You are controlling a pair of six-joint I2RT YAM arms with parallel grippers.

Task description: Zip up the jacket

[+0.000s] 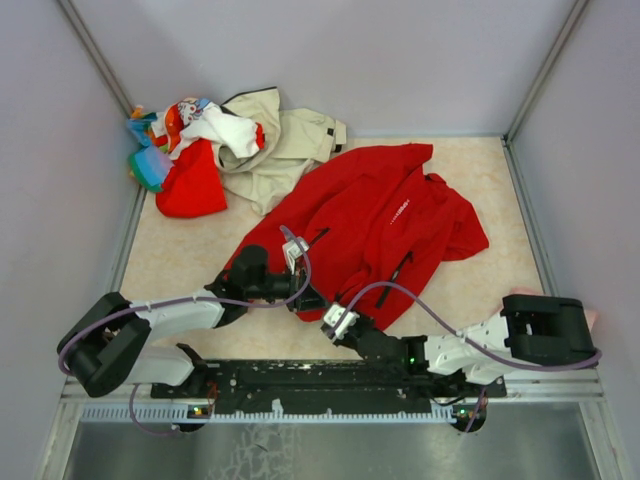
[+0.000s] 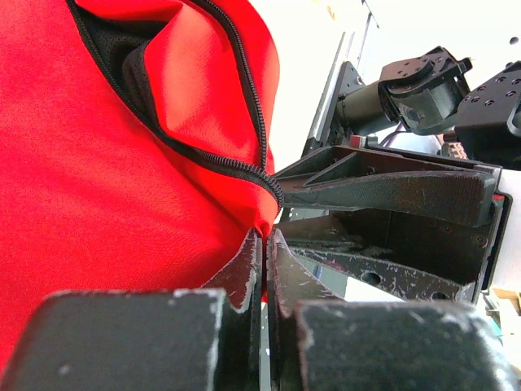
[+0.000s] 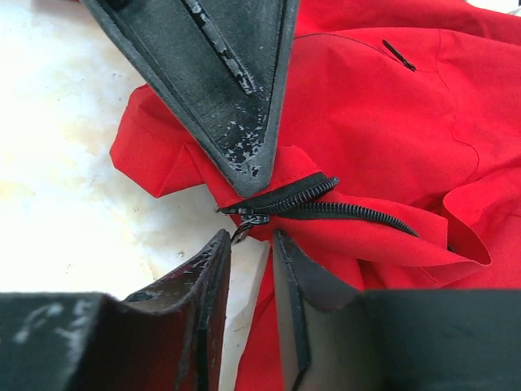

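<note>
The red jacket lies spread over the table, its lower edge at both grippers. In the left wrist view a black zipper runs down to the hem, where my left gripper is shut at the red fabric's edge. In the right wrist view the zipper end with a metal pull sits just at the fingertips of my right gripper, which is part open with a narrow gap, the pull at its left finger. The left gripper's black body looms above it there.
A pile of beige, white, red and multicoloured clothes lies at the back left. Pink cloth is partly hidden behind the right arm. Bare table shows at the right and left of the jacket.
</note>
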